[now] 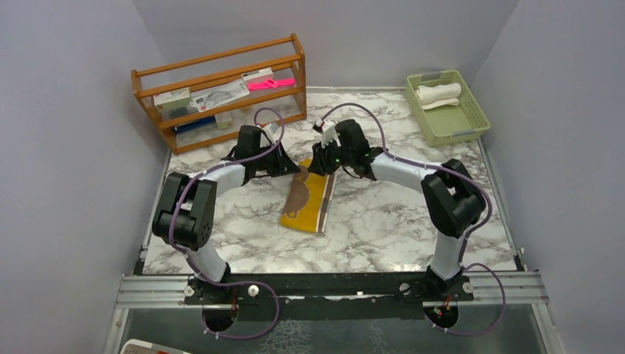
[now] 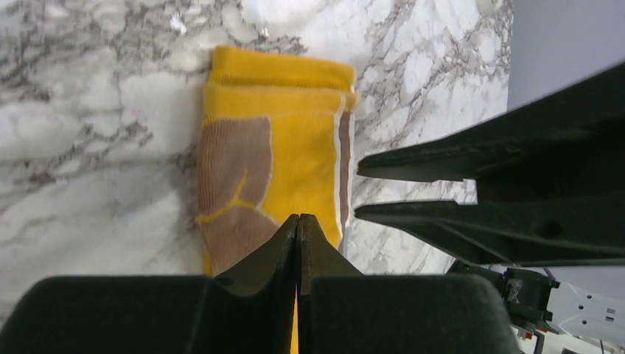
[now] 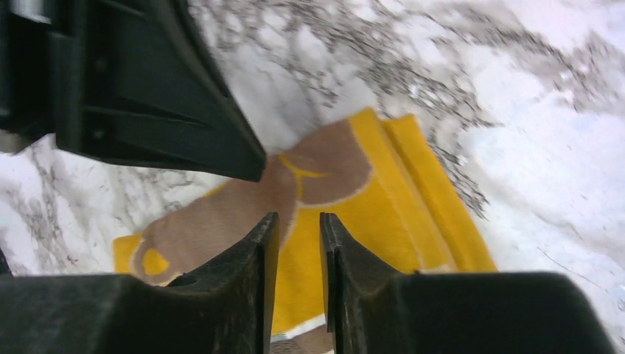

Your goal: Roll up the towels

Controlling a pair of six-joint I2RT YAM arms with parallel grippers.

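Observation:
A yellow towel (image 1: 313, 206) with brown patches and a brown-and-white side stripe lies folded into a long strip at mid-table. In the left wrist view the far end of the towel (image 2: 280, 88) shows a doubled edge. My left gripper (image 1: 298, 171) is shut above the towel's far left side, nothing showing between its fingers. My right gripper (image 1: 317, 174) hovers over the far end, its fingertips (image 3: 328, 228) a little apart with only towel seen beyond the gap. The two grippers are close together.
At the back right stands a green basket (image 1: 435, 140) holding a rolled white towel (image 1: 440, 93). A wooden rack (image 1: 295, 103) with boxes and a pink item fills the back left. Bare marble (image 1: 390, 221) lies to the right and front.

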